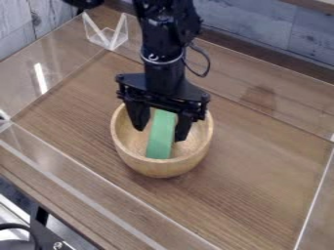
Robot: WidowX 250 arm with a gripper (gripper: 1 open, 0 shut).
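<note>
A light tan bowl [144,161] sits on the wooden table, holding an elongated green object [160,142]. The dark gripper [160,115] reaches down from the top of the view over the bowl, its two fingers on either side of the green object's upper part. Whether the fingers touch it is unclear, as is how far they are closed.
The wooden table [248,186] is clear to the right and left of the bowl. A small clear plastic item [104,29] stands at the upper left. A grey plank surface runs along the back right, and a dark cable lies at the lower left.
</note>
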